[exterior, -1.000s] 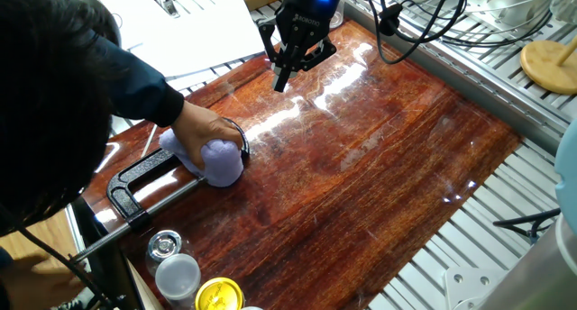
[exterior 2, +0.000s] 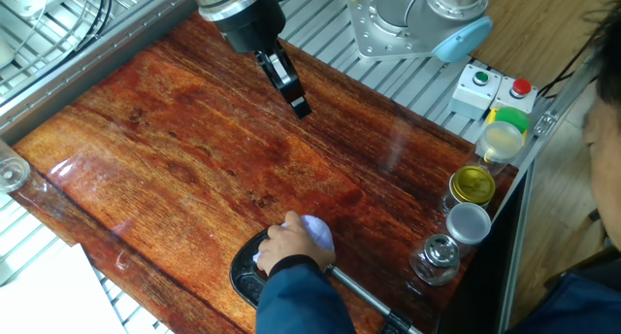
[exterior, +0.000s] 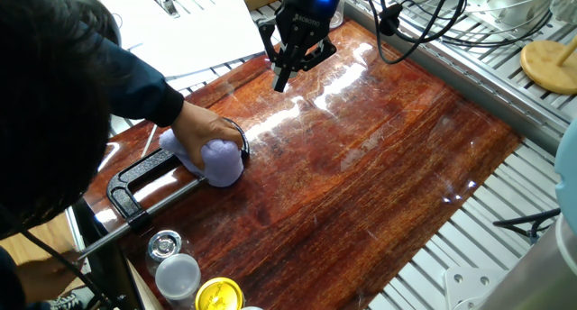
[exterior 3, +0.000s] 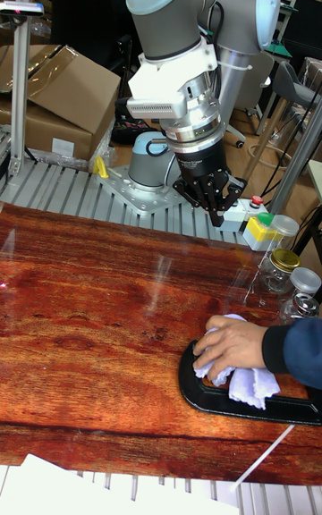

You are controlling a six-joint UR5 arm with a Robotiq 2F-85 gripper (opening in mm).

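Note:
My gripper (exterior: 282, 81) hangs above the far part of the wooden board, its fingers drawn together and nothing showing between them. The exterior view 2 shows the gripper (exterior 2: 302, 109) from the side, well clear of the surface. A person's hand (exterior: 202, 130) presses a lavender cloth (exterior: 222, 163) around the end of a black clamp (exterior: 135, 179) on the board. The cloth (exterior 3: 252, 385) and clamp (exterior 3: 205, 397) lie in the near right part of exterior view 3, apart from my gripper (exterior 3: 217, 220). The hand hides part of the cloth.
Several jars stand by the board's edge, among them one with a yellow lid (exterior 2: 473, 184) and one with a white lid (exterior 2: 468, 223). Control buttons (exterior 2: 475, 89) sit beyond them. White paper (exterior: 194, 40) lies beside the board. Much of the wooden board (exterior: 361, 184) is bare.
The person's other hand, at the clamp's rod end, has shifted slightly. My gripper, the cloth and the hand on it have not visibly moved.

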